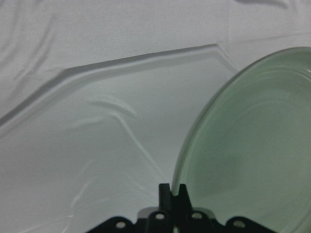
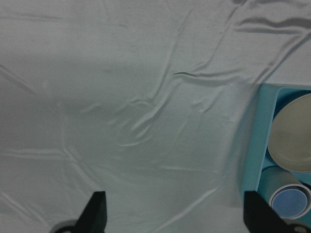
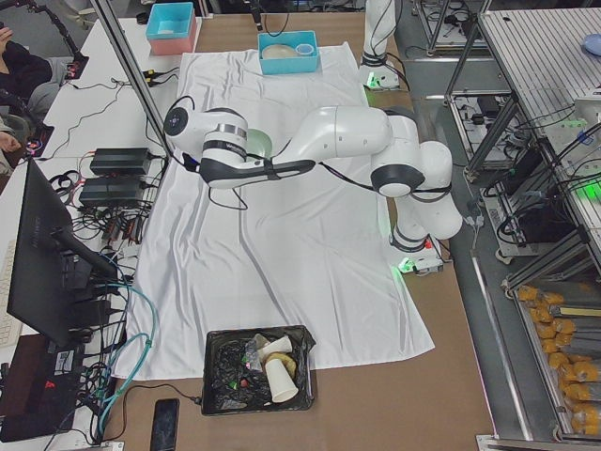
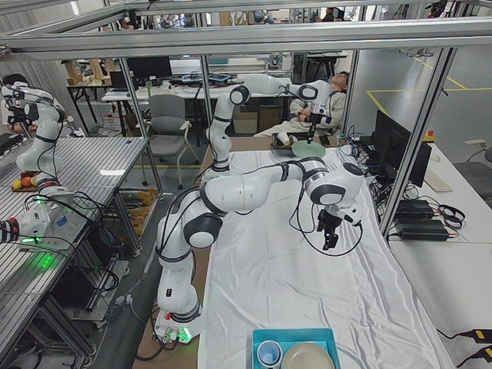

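Observation:
A pale green plate (image 1: pixel 252 145) is pinched at its rim by my left gripper, which is shut on it. In the camera left view the plate (image 3: pixel 260 141) is largely hidden behind the left arm; in the camera right view the plate (image 4: pixel 307 149) appears near the table's far end. My right gripper stands open above bare white cloth, beside a blue tray (image 2: pixel 252 145) that holds a beige dish (image 2: pixel 291 136) and a blue cup (image 2: pixel 286 199).
A black-lined bin (image 3: pixel 235 395) with cups and scraps sits at the table's opposite end from the tray. A monitor (image 3: pixel 38 263) and cables line one side. The white cloth (image 3: pixel 263 263) between is largely clear.

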